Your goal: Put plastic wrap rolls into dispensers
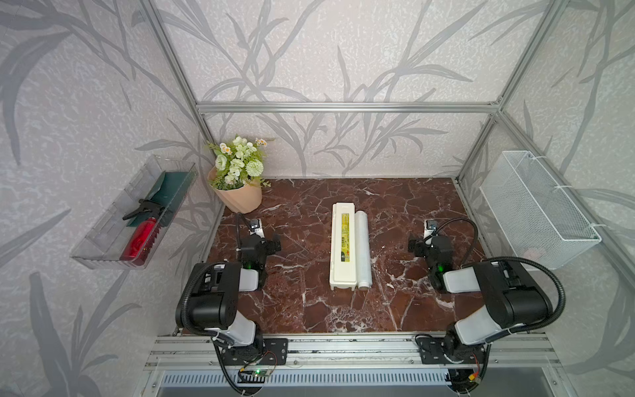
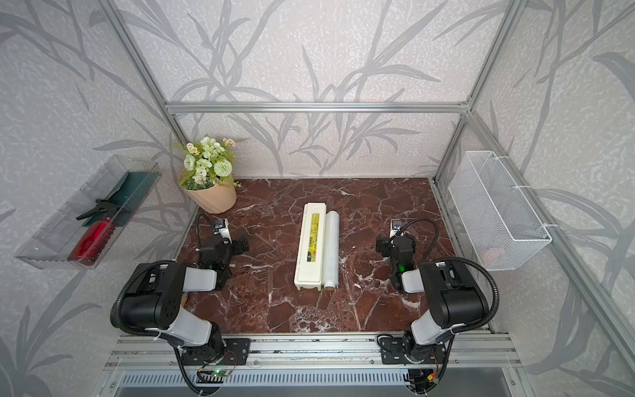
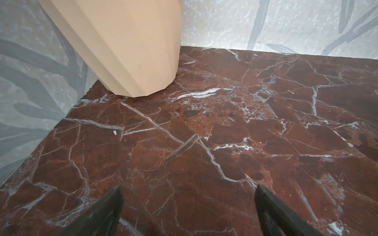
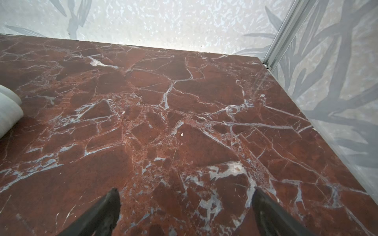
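Note:
A long white dispenser [image 1: 336, 264] with a yellow label lies in the middle of the table, its length running front to back. Along its right side lies the plastic wrap roll [image 1: 363, 251], whitish with a brown core end at the front; the two look close together or touching. Whether the dispenser's lid is closed cannot be made out for certain. To the left, apart from both, my left gripper is open over bare table. Over on the right, my right gripper also stands open and empty, with the roll's end [image 4: 8, 110] at its view's left edge.
A peach flower pot [image 1: 239, 196] occupies the back left corner. On the left wall hangs a clear bin [image 1: 99, 248] holding a red brush and a black clamp; a white mesh basket [image 1: 539, 205] hangs on the right wall. Table space [image 1: 397, 198] behind the roll is clear.

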